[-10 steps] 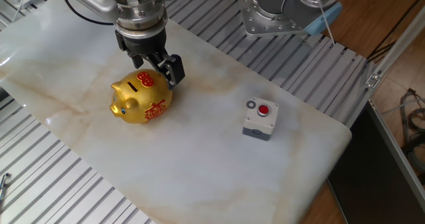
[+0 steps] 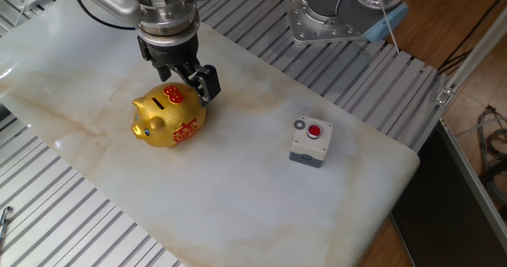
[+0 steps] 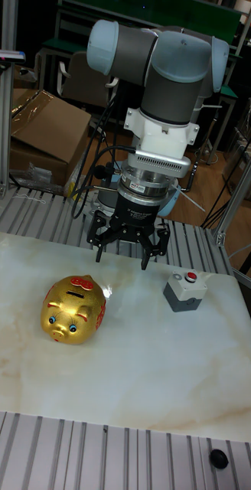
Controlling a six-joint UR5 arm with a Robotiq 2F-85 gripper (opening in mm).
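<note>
A golden piggy bank point(image 2: 169, 116) with red markings and a coin slot stands upright on the pale marbled sheet, at the left in both views. My gripper point(image 3: 122, 259) hangs fingers down above the table, behind the pig. In exterior view 3 its two fingers are spread wide, with nothing between them. Seen from exterior view 2, the gripper point(image 2: 184, 85) overlaps the pig's rear, and part of its fingers is hidden there. A white and grey box point(image 2: 310, 141) with a red button point(image 2: 314, 131) on top sits to the right, apart from gripper and pig.
Bare marbled sheet point(image 2: 238, 196) lies between the pig and the button box and in front of them. Slatted metal table point(image 3: 37, 445) borders the sheet. Behind the table is a cardboard box point(image 3: 49, 135). A small black knob point(image 3: 219, 458) sits at the front right.
</note>
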